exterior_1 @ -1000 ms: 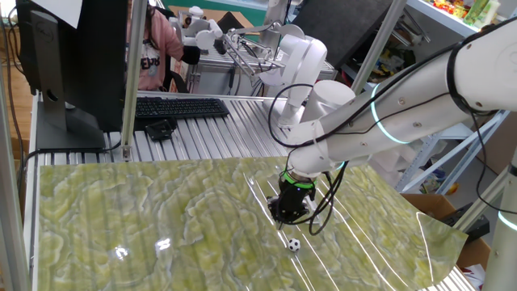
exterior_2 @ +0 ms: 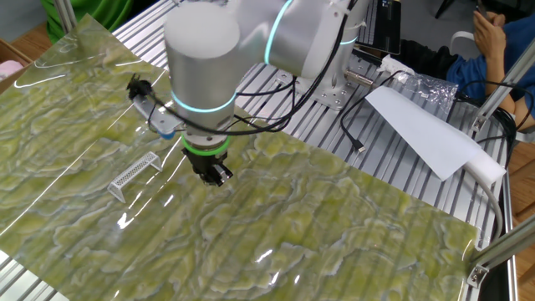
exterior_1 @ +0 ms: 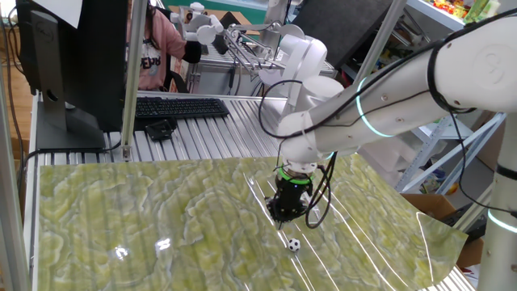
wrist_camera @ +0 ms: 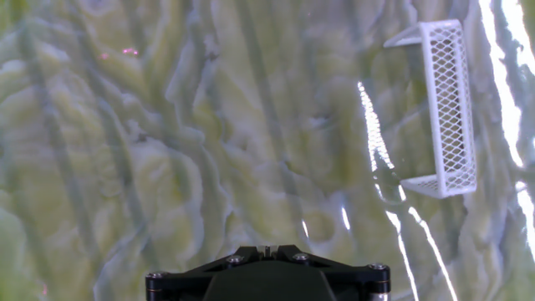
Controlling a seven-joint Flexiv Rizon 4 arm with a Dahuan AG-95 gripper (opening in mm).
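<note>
A small black-and-white soccer ball (exterior_1: 294, 245) rests on the green marbled sheet (exterior_1: 161, 226), just below my gripper (exterior_1: 279, 224) in exterior view 1. No ball shows in exterior view 2 or the wrist view. The white mesh goal (exterior_2: 134, 176) stands on the sheet, to the left of my gripper (exterior_2: 222, 181) in exterior view 2. Toward the upper right of the wrist view the same goal (wrist_camera: 451, 109) appears, apart from the gripper. At the bottom edge there, my black gripper has its fingertips together, with nothing visible between them.
The glossy sheet is widely clear to the left in exterior view 1. A monitor (exterior_1: 77, 73) and keyboard (exterior_1: 182, 107) stand behind it. In exterior view 2, white paper (exterior_2: 426, 134) and a loose cable (exterior_2: 361, 149) lie on the slatted table by the arm's base.
In exterior view 1 the forearm has shifted left and the wrist has turned slightly, while the gripper stays near the same spot. The ball has not moved.
</note>
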